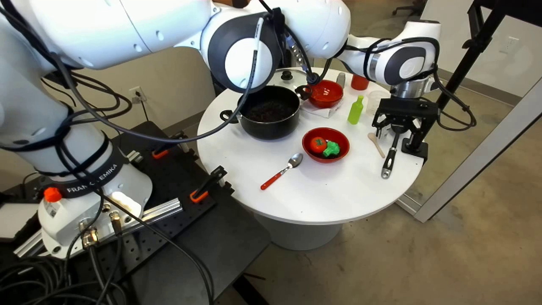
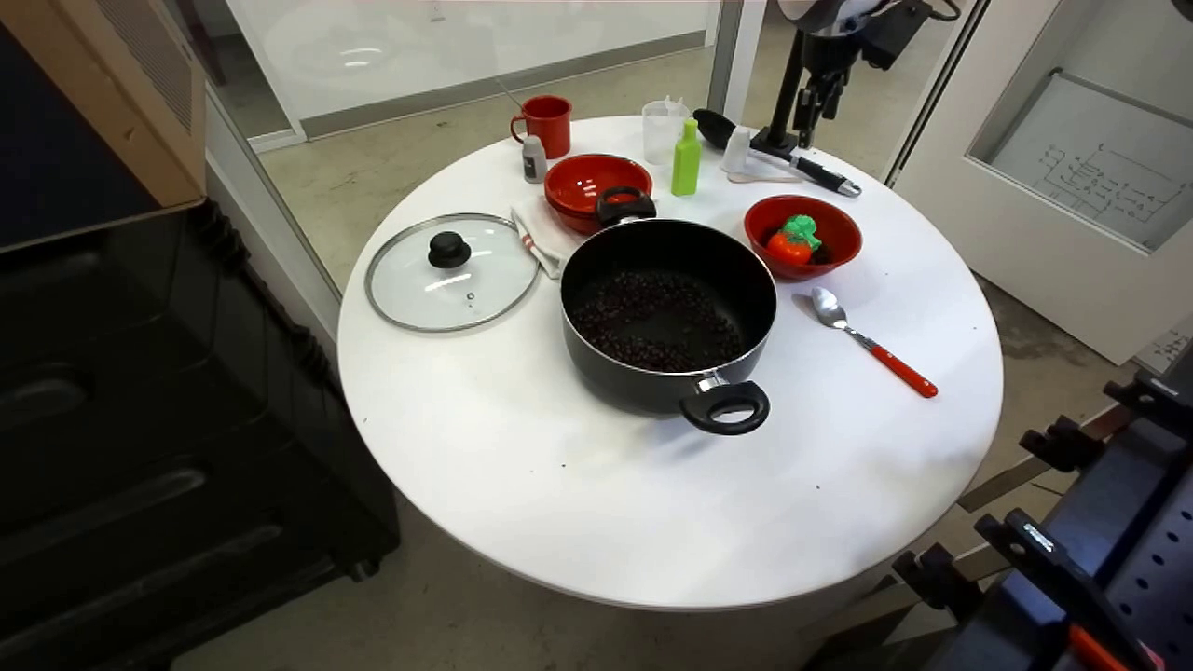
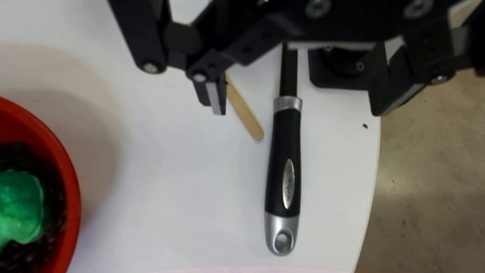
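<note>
My gripper is open above the far right edge of the table, with its fingers spread wide and nothing held. Below it lies a ladle [image 3: 284,168] with a black and silver handle, passing under the span between the fingers in the wrist view. The black bowl of the ladle [image 2: 713,127] shows in exterior view 2. Beside the ladle rests a thin wooden utensil [image 3: 243,109], partly covered by one finger in the wrist view. A red bowl [image 1: 325,157] holding a toy tomato [image 1: 318,145] and a green toy piece [image 1: 331,149] stands nearer the table's middle.
A black pot [image 2: 671,386] with dark beans sits mid-table, its glass lid [image 2: 391,296] to the left. A green bottle [image 2: 685,162], red mug [image 2: 547,125] and a spoon [image 2: 884,356] are around it. A black stand [image 1: 415,146] is close to my gripper. The table's front is clear.
</note>
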